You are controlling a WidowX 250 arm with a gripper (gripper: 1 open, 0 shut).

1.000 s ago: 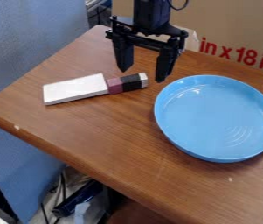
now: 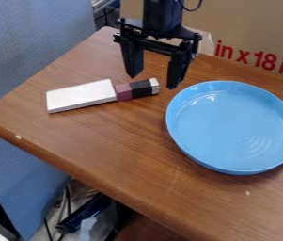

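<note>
My black gripper (image 2: 154, 66) hangs open over the back of the wooden table, its two fingers apart with nothing seen between them. Just below and to its left lies a long flat object (image 2: 81, 96), mostly white, with a maroon band and a black end toward the right. A round light blue plate (image 2: 231, 127) sits on the right side of the table, to the right of the long object and below the gripper's right.
The wooden table (image 2: 118, 151) is bare at the front and far left. Behind it stands a cardboard box (image 2: 257, 42) with red printing. A blue-grey padded surface borders the left, with dark clutter below the table's front-left edge.
</note>
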